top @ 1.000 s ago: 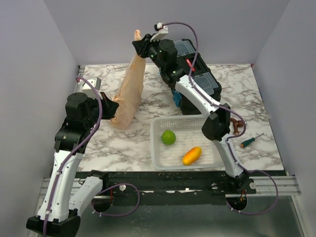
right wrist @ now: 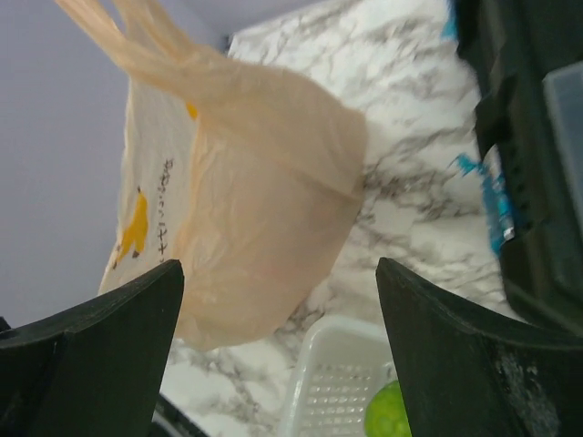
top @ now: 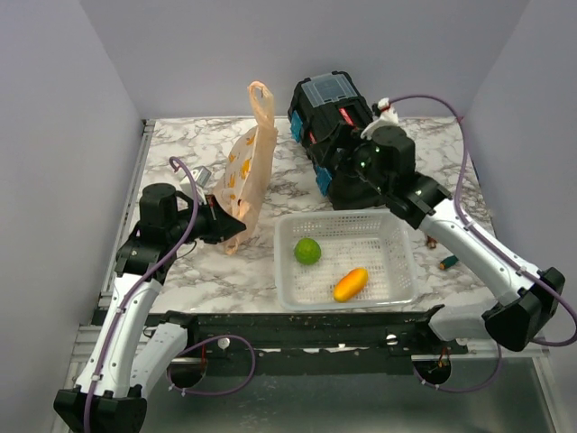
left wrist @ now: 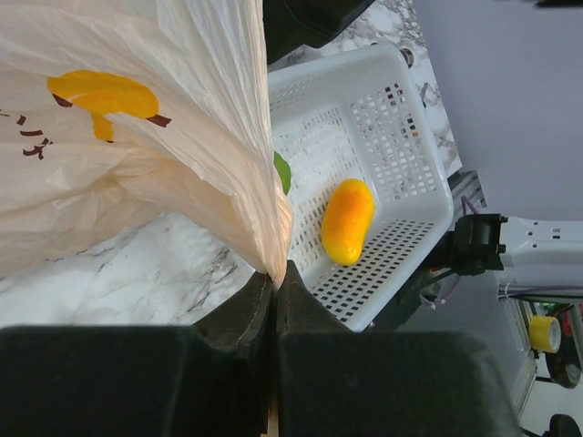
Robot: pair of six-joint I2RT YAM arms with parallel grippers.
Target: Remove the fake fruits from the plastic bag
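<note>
A peach plastic bag [top: 248,176] with orange prints stands at centre-left. My left gripper is shut on its gathered edge, which runs between the fingertips. My right gripper [top: 338,144] stands open to the right of the bag, over the black toolbox; in the right wrist view the bag [right wrist: 255,209] is ahead of its fingers, nothing between them. A white perforated basket [top: 397,253] holds a green fake fruit [top: 307,252] and an orange-yellow mango [top: 351,284]. Whether anything is inside the bag cannot be seen.
A black toolbox [top: 320,99] stands at the back, behind the basket. A screwdriver [top: 448,262] lies right of the basket. Marble table shows at the left front and back right.
My right gripper has let go of the bag's top and moved right and toward the front. The left gripper moved slightly forward with the bag, whose top has shifted.
</note>
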